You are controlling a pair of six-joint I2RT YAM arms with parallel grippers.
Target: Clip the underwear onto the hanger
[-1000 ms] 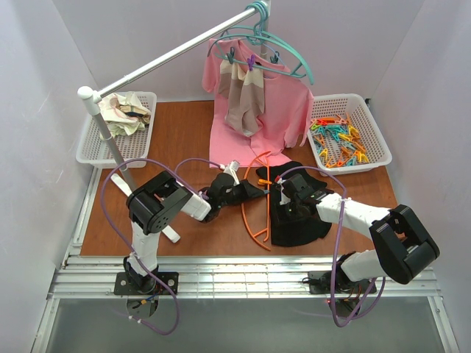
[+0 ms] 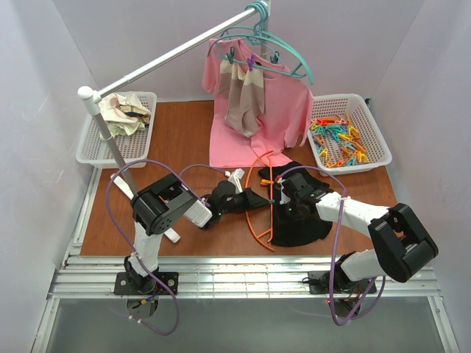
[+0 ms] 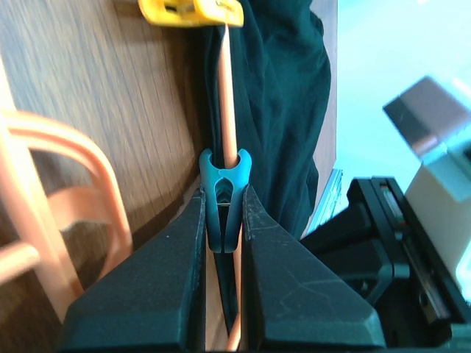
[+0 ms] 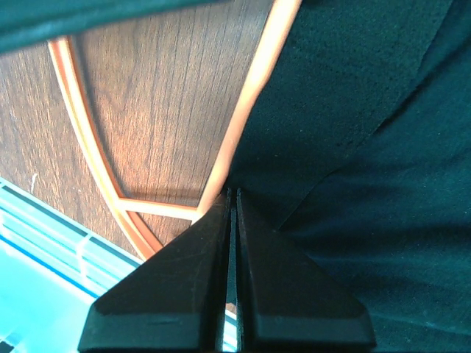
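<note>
Black underwear (image 2: 302,232) lies on the wooden table under an orange hanger (image 2: 258,234), whose bar runs along its left edge. A yellow clip (image 3: 190,10) sits on that bar. Lower on the bar, my left gripper is shut on a blue clip (image 3: 224,173), which straddles the bar and dark fabric. My right gripper is shut, pressed down on the underwear beside the bar, with nothing visible between its fingers.
A basket of clips (image 2: 367,143) stands back right, a basket of cloths (image 2: 92,151) back left. A rack (image 2: 169,55) with teal hangers and clothing stands over the table, its pink shirt (image 2: 228,147) reaching the table behind the underwear.
My left gripper has moved slightly right and down in the top view, and the orange hanger has shifted slightly with it. The right arm has not visibly moved.
</note>
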